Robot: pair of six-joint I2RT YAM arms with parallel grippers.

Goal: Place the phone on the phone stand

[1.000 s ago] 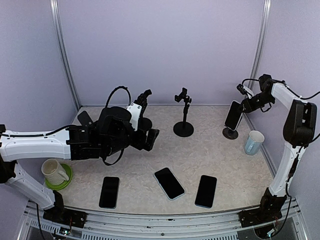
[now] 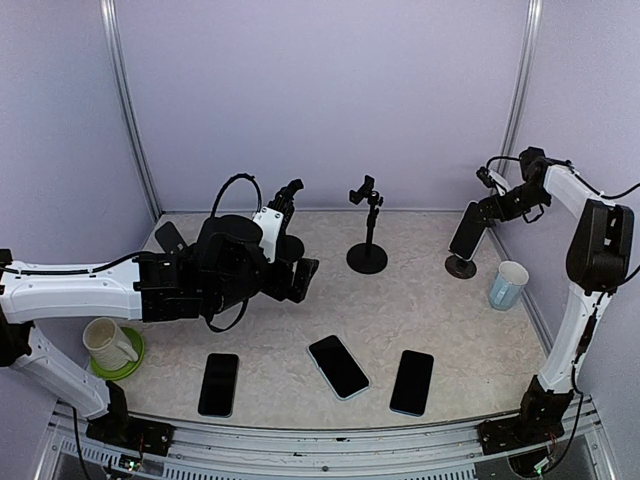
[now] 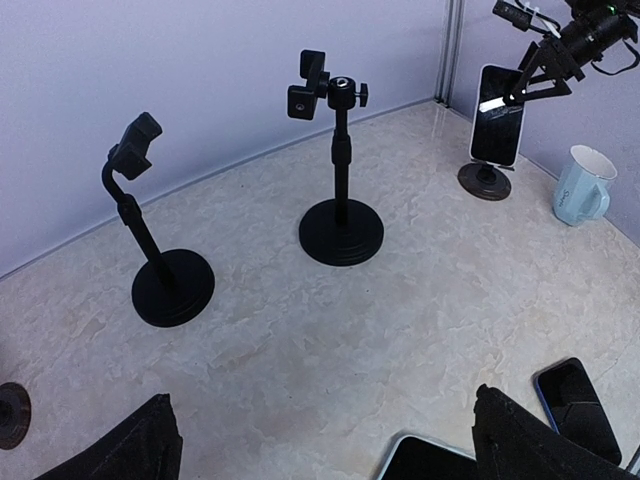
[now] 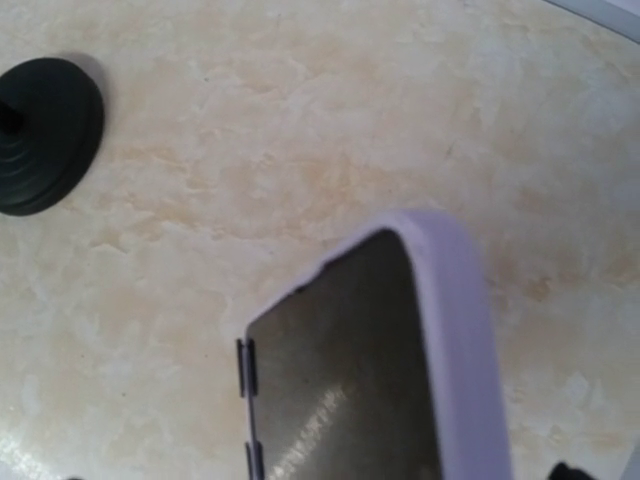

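Observation:
A dark-screened phone [image 2: 468, 232] stands tilted upright at the phone stand on the right, whose round base [image 2: 460, 267] shows below it. In the right wrist view, the phone's pale purple case [image 4: 470, 360] and part of its screen fill the lower middle; the stand under it is hidden there. My right gripper [image 2: 490, 207] is at the phone's upper right side. Its dark fingertips [image 4: 570, 471] just show at the bottom corners of that view, wide apart around the phone. Over the left middle of the table, my left gripper hangs open and empty.
Two empty black stands [image 3: 340, 235] [image 3: 172, 290] stand at the back. Several phones [image 2: 338, 368] lie flat near the front edge. A blue mug [image 2: 508, 285] is close to the right stand; a white cup [image 2: 105, 345] sits on a green saucer at left.
The left arm has not visibly moved.

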